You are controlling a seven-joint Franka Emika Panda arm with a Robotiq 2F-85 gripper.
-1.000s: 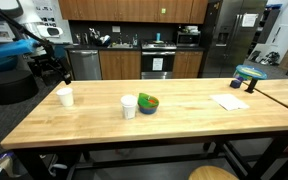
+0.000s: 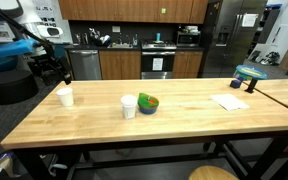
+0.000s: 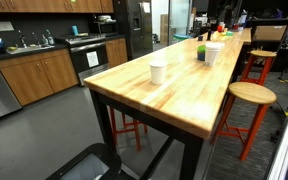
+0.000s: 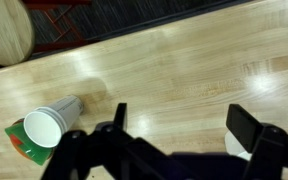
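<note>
High over the left end of the wooden table (image 2: 114, 125), my gripper (image 2: 64, 77) hangs open, apart from everything on it. In the wrist view the gripper has its black fingers spread wide, with only bare tabletop between them. One white cup (image 2: 65, 97) stands upright near the table's left end; in the wrist view that cup (image 4: 234, 143) is partly hidden behind the right finger. A second white cup (image 2: 130, 106) stands near the middle. Right beside it sits a blue bowl (image 2: 147, 108) with something green and red in it.
A white sheet (image 2: 230, 102) lies flat further right, and a stack of colourful items (image 2: 247, 76) stands beyond it. Round stools (image 3: 252, 93) stand along one side. Tabletop between the bowl and sheet is clear.
</note>
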